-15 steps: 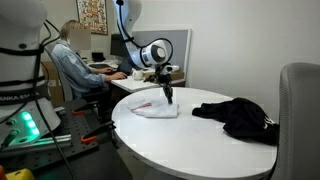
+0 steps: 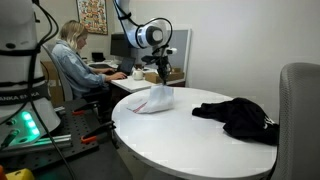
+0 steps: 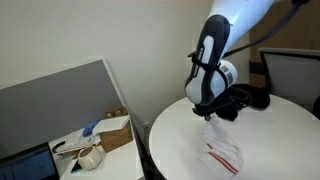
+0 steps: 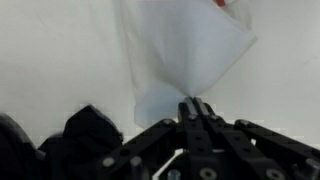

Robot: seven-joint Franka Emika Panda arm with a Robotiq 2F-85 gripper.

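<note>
A white cloth with red stripes (image 3: 222,155) hangs by one part from my gripper (image 2: 164,82), which is shut on it. In exterior view 1, the white cloth (image 2: 158,98) rises from the round table (image 2: 190,146) in a peak; its lower part seems to touch the tabletop. The wrist view shows the shut fingertips (image 4: 192,104) at the edge of the pale fabric (image 4: 185,50). The exact pinch is hard to make out there.
A crumpled black cloth (image 2: 248,120) lies on the right of the table. A grey chair (image 2: 299,120) stands at the near right edge. Beyond the table are a desk with boxes and a seated person (image 2: 72,55). The front of the tabletop is clear.
My gripper has risen from the tabletop and shifted slightly left. Part of the white cloth, which lay flat, has come up with it. The black cloth has not moved.
</note>
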